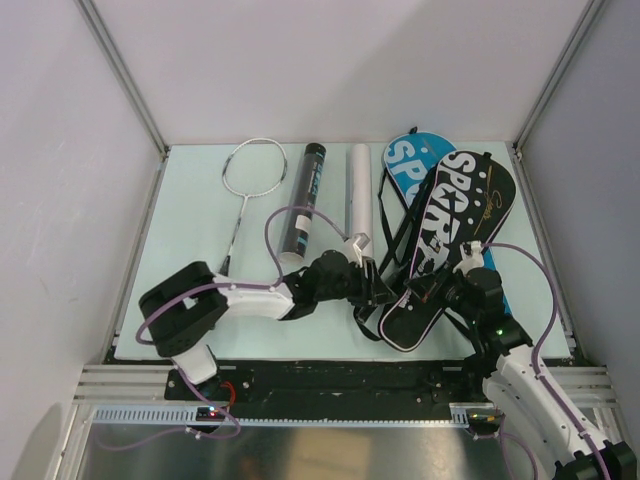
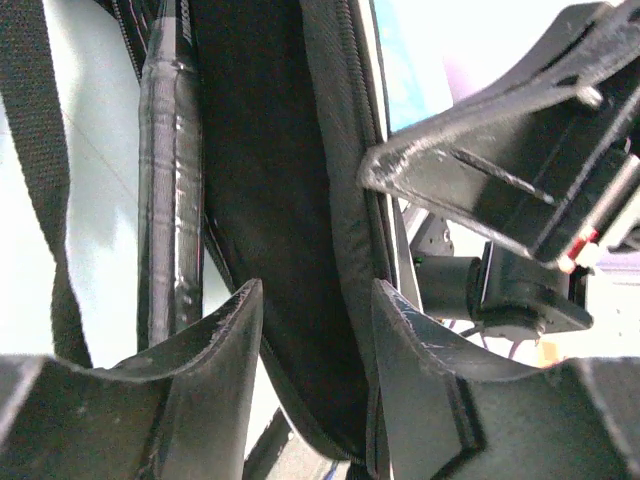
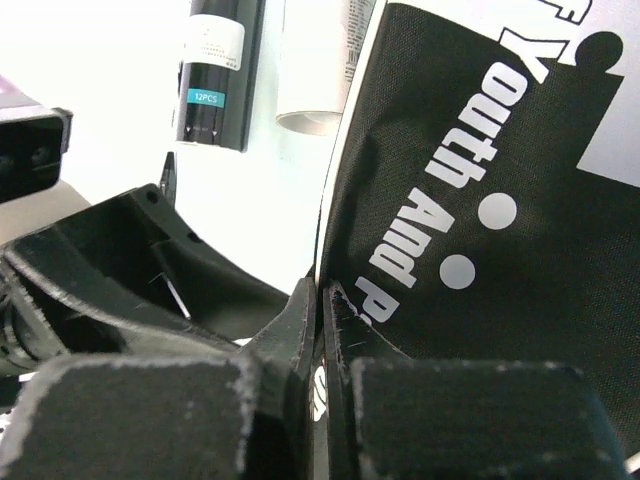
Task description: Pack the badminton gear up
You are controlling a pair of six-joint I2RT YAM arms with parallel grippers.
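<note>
A long black racket bag [image 1: 452, 215] with white lettering lies slanted on the right side of the table, over a blue bag [image 1: 412, 158]. My right gripper [image 1: 417, 289] is shut on the black bag's left edge; in the right wrist view its fingertips [image 3: 333, 300] meet at the white piping. My left gripper stands open just left of it, the bag's dark side panel [image 2: 285, 220] showing between its fingers. A padded black strap [image 2: 172, 200] runs beside the left finger. A white racket [image 1: 254, 168] lies at the far left.
A dark shuttlecock tube [image 1: 304, 200] and a white tube [image 1: 360, 190] lie mid-table, left of the bags. The white table [image 1: 185, 220] is clear left of the racket. My two grippers are very close together.
</note>
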